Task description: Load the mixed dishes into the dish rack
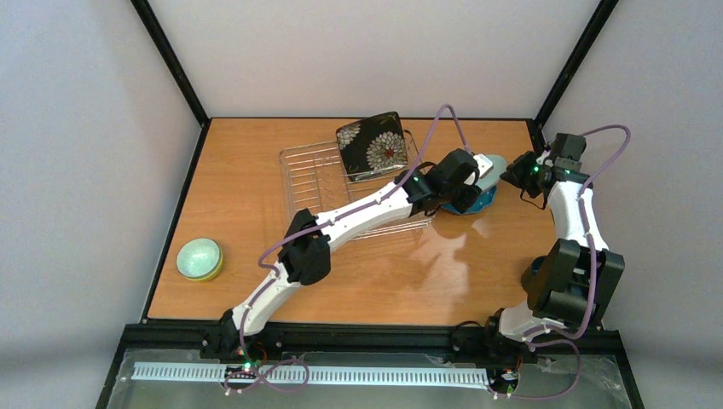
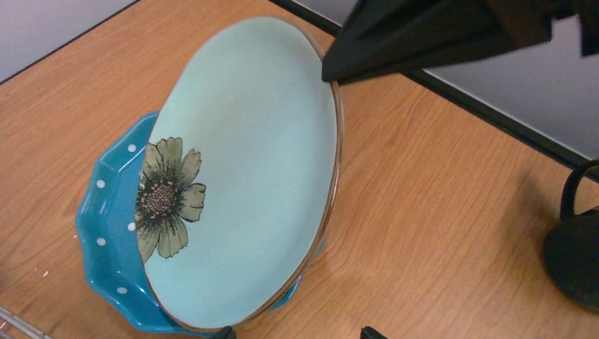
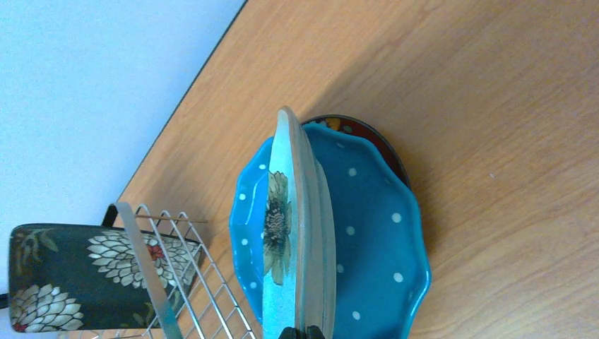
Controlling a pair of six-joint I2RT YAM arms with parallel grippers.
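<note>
A pale blue plate with a flower print (image 2: 247, 176) is held on edge, steeply tilted, above the scalloped blue polka-dot plate (image 3: 381, 226). My right gripper is shut on the pale plate's rim. In the left wrist view the right fingers (image 2: 417, 42) meet that rim at upper right. My left gripper stands open beside the pale plate, its fingertips wide apart and nothing clearly between them. A reddish patterned dish (image 3: 378, 145) peeks out under the polka-dot plate. The wire dish rack (image 1: 298, 170) holds a dark floral square plate (image 1: 371, 145).
Two stacked bowls, pale green (image 1: 199, 256) over yellow, stand at far left. A black mug (image 2: 576, 261) sits at the right, partly behind the right arm in the top view. The left arm crosses above the rack. The table's front middle is clear.
</note>
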